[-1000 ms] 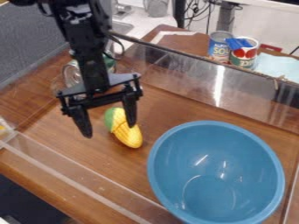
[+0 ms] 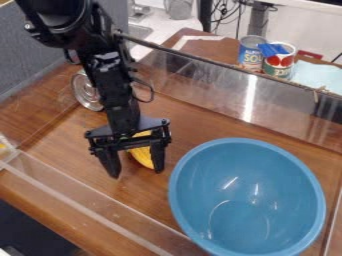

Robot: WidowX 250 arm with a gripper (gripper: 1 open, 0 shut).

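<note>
The black gripper (image 2: 135, 163) is low over the wooden floor of the enclosure, its fingers open on either side of a yellow object (image 2: 144, 156), which is largely hidden behind it. A large blue bowl (image 2: 246, 190) sits to the right of the gripper, apart from it.
A clear glass or metal item (image 2: 84, 92) lies behind the arm at the left. Transparent walls edge the wooden floor. Beyond the back wall stand two cans (image 2: 277, 64) and a light blue cloth (image 2: 317, 77). The floor behind the bowl is clear.
The gripper has moved down over the yellow object, which it now mostly covers; the object's green end was visible earlier. The bowl has not moved.
</note>
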